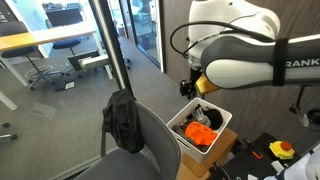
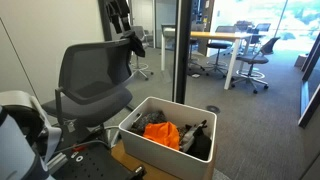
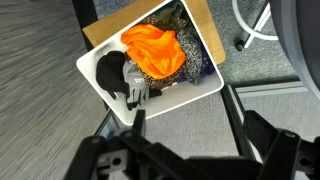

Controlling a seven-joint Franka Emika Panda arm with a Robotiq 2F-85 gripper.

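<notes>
A white bin (image 1: 183, 141) holds an orange cloth (image 1: 200, 133) among dark and grey pieces. From above, the wrist view shows the same bin (image 3: 184, 103) at the upper middle, with the orange cloth (image 3: 154, 50), a grey-and-black item (image 3: 133, 82) and dark patterned fabric (image 3: 188, 48) inside. My gripper is open, its fingers wide apart with nothing between them. In exterior view 1 the gripper (image 1: 186, 88) hangs high over the bin, clear of its contents. A black cloth (image 1: 122, 122) drapes over the back of a grey chair (image 1: 150, 135).
The chair (image 2: 95, 80) stands close beside the bin (image 2: 165, 153). A dark upright post (image 2: 182, 50) rises behind the bin. A red-and-yellow button (image 1: 283, 149) sits near the arm's base. Desks and office chairs stand farther off, with open carpet before them.
</notes>
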